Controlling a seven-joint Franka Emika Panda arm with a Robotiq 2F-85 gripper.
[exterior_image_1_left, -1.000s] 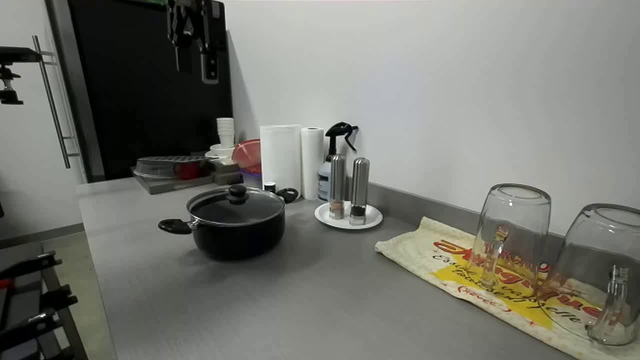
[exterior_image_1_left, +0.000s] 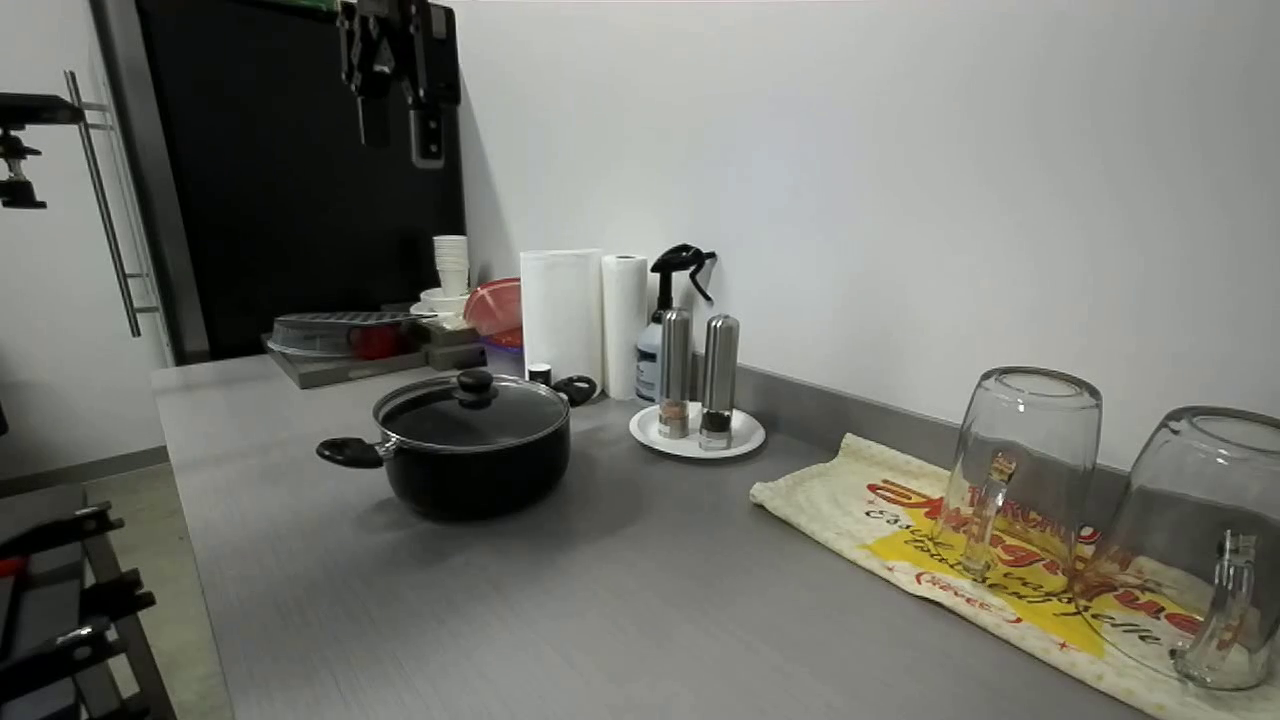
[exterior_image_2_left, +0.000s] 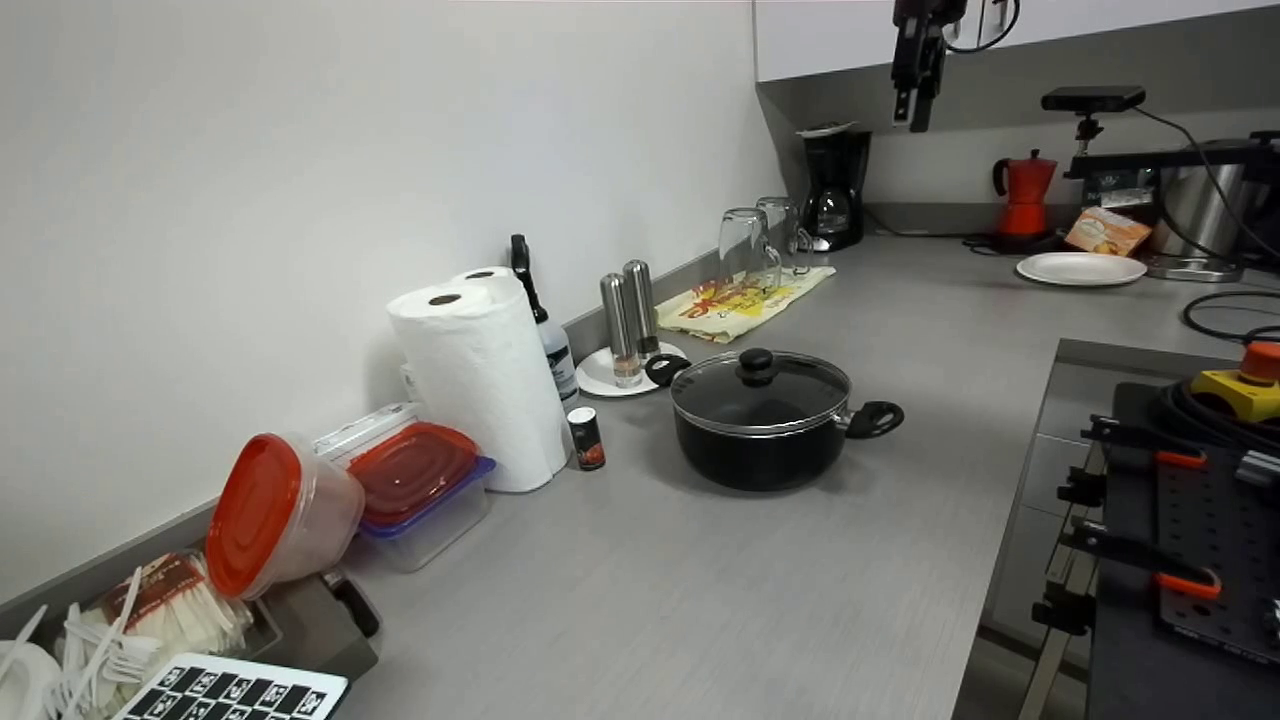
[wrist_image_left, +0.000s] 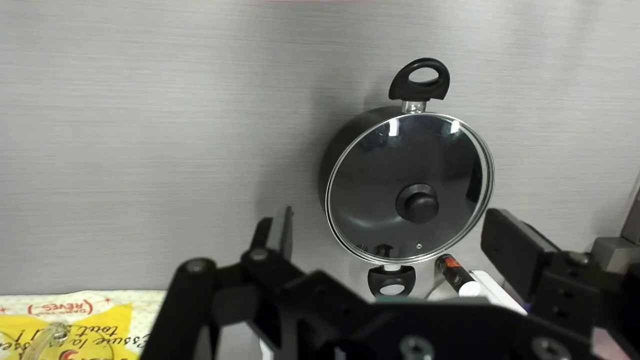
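Observation:
My gripper (exterior_image_1_left: 399, 142) hangs high above the counter, open, with nothing between its fingers. In the wrist view its fingers spread to either side of the picture, with the black pot (wrist_image_left: 339, 147) well below them. The pot stands upright on the counter under a glass lid (wrist_image_left: 378, 180) with a steel rim. A round black knob (wrist_image_left: 421, 207) sits in the middle of the lid. Two black loop handles stick out from opposite sides; one handle (exterior_image_2_left: 876, 419) points toward the counter's front edge.
Two steel mills (exterior_image_1_left: 717, 372) on a white plate (exterior_image_1_left: 750, 434), a spray bottle (exterior_image_1_left: 649, 356) and paper towel rolls (exterior_image_2_left: 474, 372) line the wall. Upturned glass mugs (exterior_image_1_left: 1020, 468) rest on a printed towel (exterior_image_1_left: 798, 492). A small dark jar (exterior_image_2_left: 585, 439) stands near the rolls. The front counter is clear.
My gripper has shifted very slightly to the right in exterior view 1. The pot, the lid and everything else on the counter are where they were.

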